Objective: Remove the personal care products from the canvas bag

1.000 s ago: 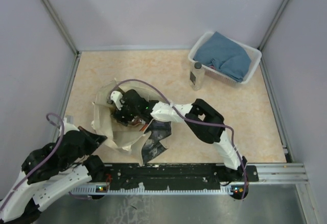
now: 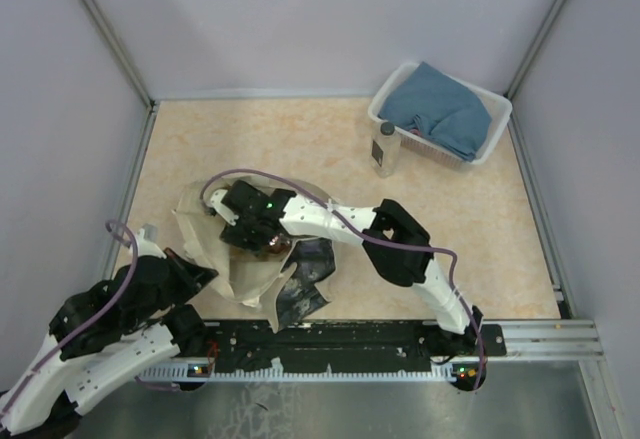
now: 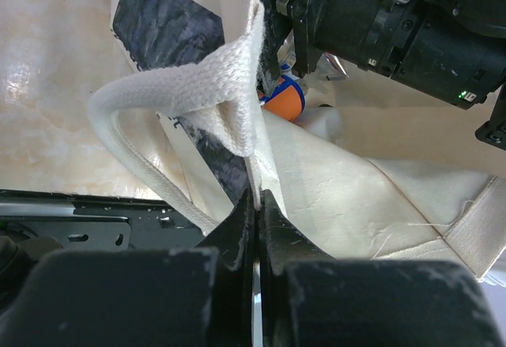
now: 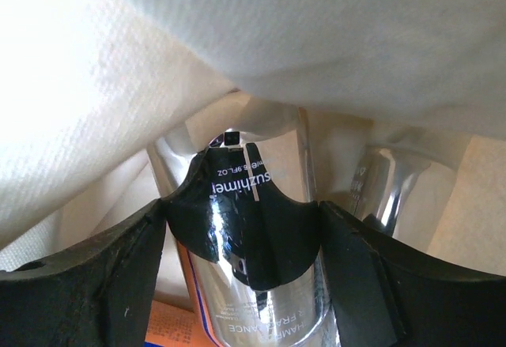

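Observation:
The cream canvas bag (image 2: 262,294) lies open at the front left of the table. My left gripper is shut on the thin edge of its canvas, near the strap (image 3: 170,90). Inside the bag, my right gripper stands open around the body of a shiny clear bottle (image 4: 265,307), one finger on each side. Beside that bottle are an orange-and-blue item (image 3: 286,100) and another clear bottle (image 4: 387,189). Canvas folds and the right arm hide part of the contents.
A clear bottle with a grey cap (image 2: 385,149) stands on the table, near a white basket (image 2: 497,109) holding a blue cloth (image 2: 435,109). The table's middle and right are clear. Bag canvas hangs close over the right gripper.
My right gripper has shifted slightly left inside the bag, and the bag's left rim has moved outward. My left gripper has edged slightly to the right and forward.

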